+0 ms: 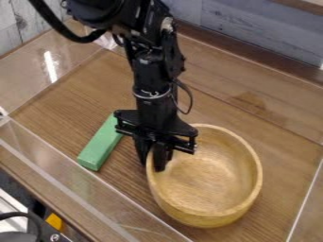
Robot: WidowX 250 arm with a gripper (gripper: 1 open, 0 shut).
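The black arm reaches down from the top, its gripper [157, 151] shut on the near-left rim of a round wooden bowl [209, 185]. The fingertips are dark against the rim and partly hidden. The bowl stands on the wooden table, its inside empty. Just left of the gripper lies a flat green bar [97, 147], apart from the bowl.
The wooden table [248, 99] is clear behind the bowl and to the left at the back. White walls run along the back, and a clear edge borders the table at the front left, with cables and a small yellow item beyond it.
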